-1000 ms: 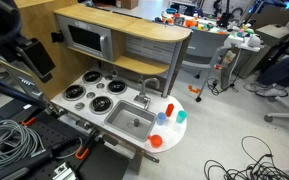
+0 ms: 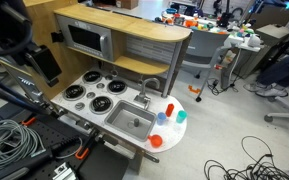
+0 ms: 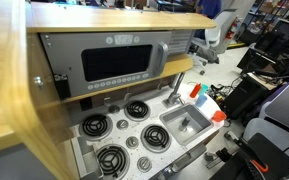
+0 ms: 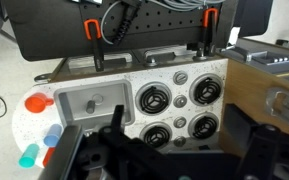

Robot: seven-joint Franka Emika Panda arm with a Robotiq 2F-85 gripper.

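Note:
High above the toy kitchen's near left side, my gripper hangs open, its two dark fingers wide apart and nothing between them in the wrist view. Below it lies the white counter with several black burners (image 4: 153,98) and a grey sink (image 4: 94,100). To the right of the sink in exterior view 1 are a red cup (image 2: 170,108), a blue cup (image 2: 162,118), a teal cup (image 2: 181,117) and an orange-red item (image 2: 156,141). The sink has a small dark grey object in it.
A microwave (image 3: 114,62) is set under the wooden shelf (image 2: 129,23) behind the burners. The faucet (image 2: 144,93) rises behind the sink. Coiled cables (image 2: 9,145) lie on the dark robot table. A wooden cabinet (image 4: 264,100) borders the burners.
In exterior view 1 my gripper has shifted slightly to the right over the last second. The cups and the kitchen look unchanged.

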